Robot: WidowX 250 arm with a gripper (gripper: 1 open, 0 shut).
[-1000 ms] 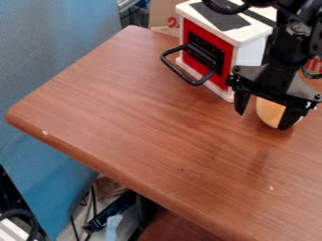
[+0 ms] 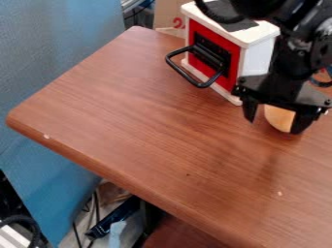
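Note:
My black gripper hangs at the right over a pale, rounded tan object, with fingers pointing down on either side of it; whether they touch it I cannot tell. Behind and left of it stands a white and red toy box with a black door and a black looped handle sticking out toward the left.
The wooden table is clear across its left and front. A cardboard box sits behind. A blue panel and cables border the table on the left.
The upper arm has shifted very slightly; the gripper stays at about the same place over the tan object.

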